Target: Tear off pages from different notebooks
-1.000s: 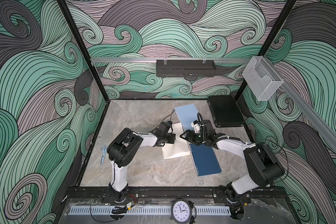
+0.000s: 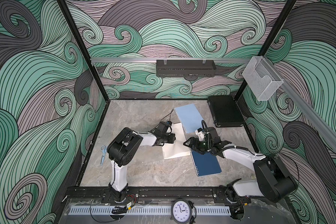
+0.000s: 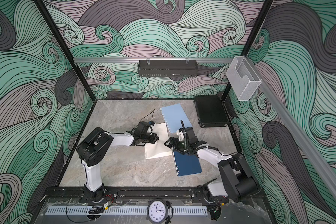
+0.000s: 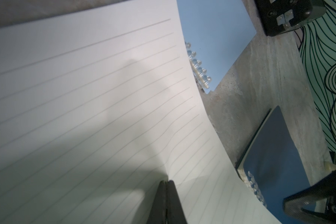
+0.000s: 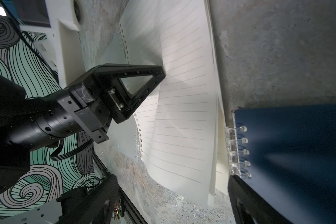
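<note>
An open spiral notebook (image 2: 176, 149) lies in the middle of the table, its lined page (image 4: 100, 93) facing up. My left gripper is shut with its tips pressed on that page, which creases around them; nothing else shows between its fingers. In the right wrist view the page (image 5: 181, 127) bulges up, its right edge lifted above the sheets below. My right gripper stands open, its fingers (image 5: 246, 203) spread over the notebook's right edge and the dark blue notebook (image 5: 295, 149). A light blue notebook (image 2: 190, 115) lies closed behind.
A black case (image 2: 224, 110) stands at the back right. Blue-handled scissors (image 2: 103, 153) lie at the far left. A wire mesh holder (image 2: 261, 80) hangs on the right rail. The table's left and front-left areas are clear except for the scissors.
My right gripper has moved toward the front and slightly right, from over the light blue notebook's lower end to the dark blue notebook's upper end. The left arm has stayed nearly still.
</note>
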